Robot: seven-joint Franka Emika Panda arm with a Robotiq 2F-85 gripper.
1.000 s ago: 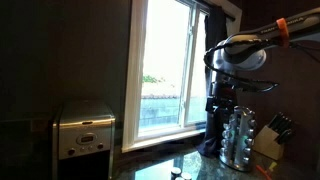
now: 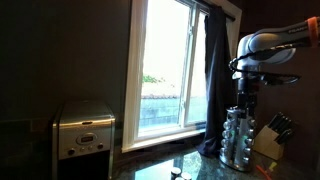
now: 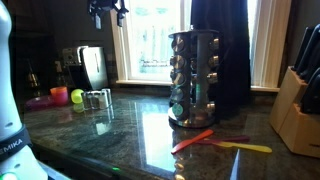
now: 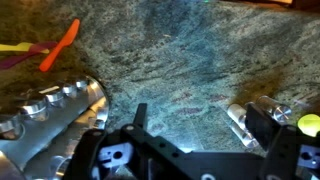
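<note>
High above the counter, my gripper (image 3: pixel 107 14) hangs open, with bare countertop showing between its fingers in the wrist view. A tall spice rack (image 3: pixel 194 80) (image 2: pixel 238 138) holding several metal-lidded jars stands upright on the counter; the wrist view shows part of it at lower left (image 4: pixel 60 130). A few small loose jars (image 3: pixel 97 99) (image 4: pixel 240 120) stand apart from the rack, partly hidden behind a finger in the wrist view. In exterior view 1 my gripper (image 2: pixel 246 100) appears close to the rack's top; whether they touch is unclear.
Red, purple and yellow utensils (image 3: pixel 236 146) lie in front of the rack, near a wooden knife block (image 3: pixel 300 115). A silver appliance (image 2: pixel 84 140) stands across the counter. A green-yellow cup (image 3: pixel 77 96) is near the loose jars. The middle counter (image 3: pixel 135 125) is clear.
In exterior view 1 the arm and gripper have swung right, away from the dark curtain. The rack and loose jars have not moved.
</note>
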